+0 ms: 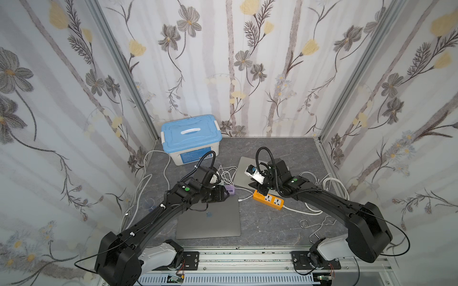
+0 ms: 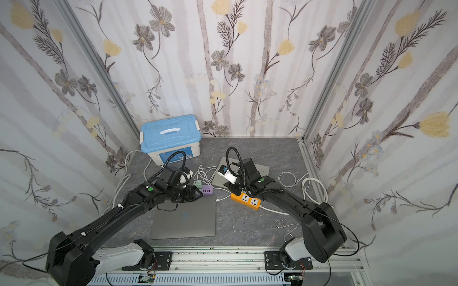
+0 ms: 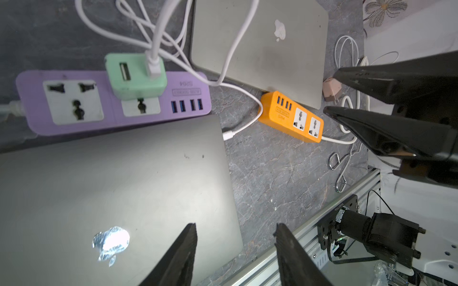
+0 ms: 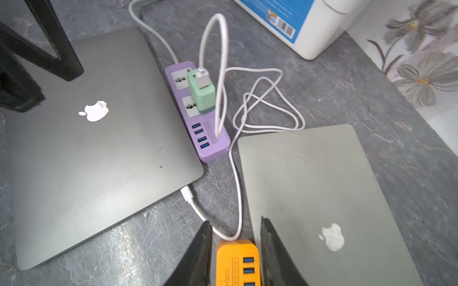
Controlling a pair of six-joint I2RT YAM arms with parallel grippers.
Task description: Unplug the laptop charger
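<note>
A green charger [image 3: 136,78] sits plugged into a purple power strip [image 3: 66,124], a white cable running up from it. Beside the strip lies a dark laptop [image 3: 143,181], with a white connector [image 3: 228,135] at its edge. My left gripper hangs open over that laptop, nothing between its fingers. My right gripper is open above the end of an orange power strip [image 4: 237,262], near a silver laptop [image 4: 314,181].
A lidded storage box [image 1: 190,135] stands at the back left. White cables lie coiled behind the strips and along both sides. Bare table shows in front of the orange strip.
</note>
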